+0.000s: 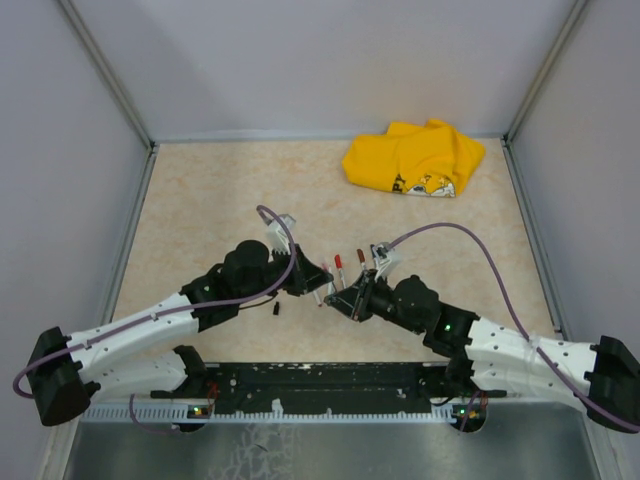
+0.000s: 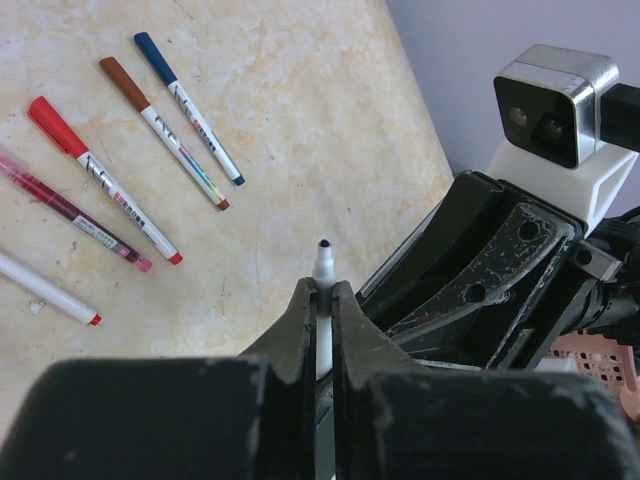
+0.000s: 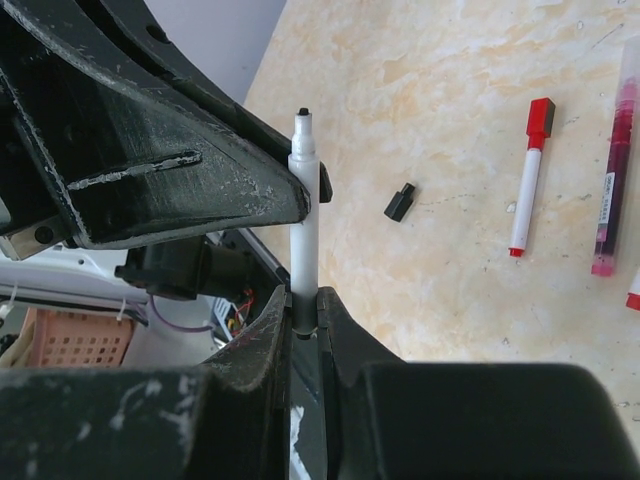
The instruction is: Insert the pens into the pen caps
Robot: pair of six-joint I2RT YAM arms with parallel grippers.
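A white uncapped pen (image 3: 305, 232) with a dark tip points up in the right wrist view. My left gripper is shut on its body. The pen's lower end sits between the fingers of my right gripper, which stand close on both sides; whether they press on it I cannot tell. In the left wrist view the pen's tip (image 2: 324, 262) stands above my left gripper. A small black cap (image 3: 400, 202) lies loose on the table.
On the table lie a red-capped marker (image 2: 107, 180), a brown-capped one (image 2: 163, 132), a blue-capped one (image 2: 189, 108), a pink pen (image 2: 75, 213) and a white pen (image 2: 48, 288). A yellow cloth (image 1: 415, 160) lies at the back. The table's left side is clear.
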